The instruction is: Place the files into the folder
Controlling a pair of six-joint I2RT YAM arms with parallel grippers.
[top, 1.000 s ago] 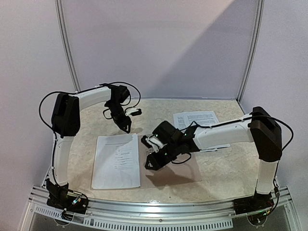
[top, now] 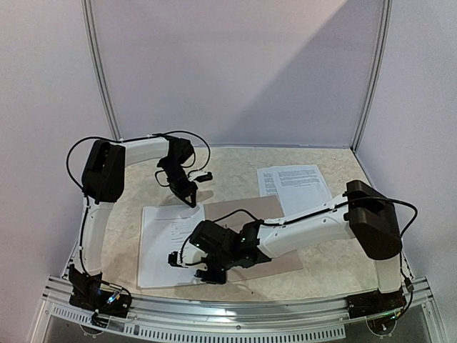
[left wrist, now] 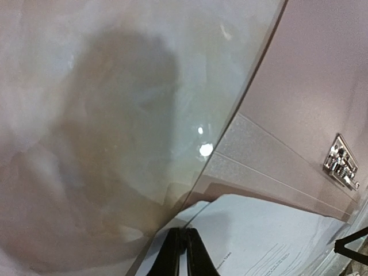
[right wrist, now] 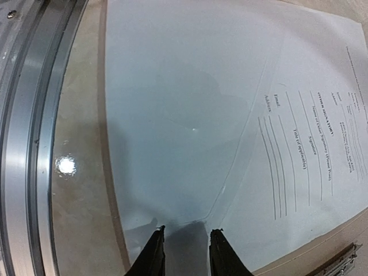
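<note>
The beige folder [top: 275,266] lies spread open, with a stack of white papers [top: 158,250] on its left half. At the stack's top edge, near the folder's middle, my left gripper [top: 191,203] is shut. Its fingertips [left wrist: 192,236] meet on the papers' edge [left wrist: 210,221] in the left wrist view. My right gripper is over the stack's lower right part. A gap shows between its fingers, with a grey patch in it; whether it grips anything is unclear. The right arm hides part of the stack and folder in the top view.
More printed sheets [top: 296,184] lie at the back right. A metal clip [left wrist: 341,163] is fixed to the folder. The metal rail [top: 235,311] runs close along the front edge. Clear table surrounds the left gripper's far side.
My right arm has swung left and frontward, from the folder's right half to over the stack. My left gripper moved slightly frontward to the stack's edge. Folder and stack shifted a little frontward.
</note>
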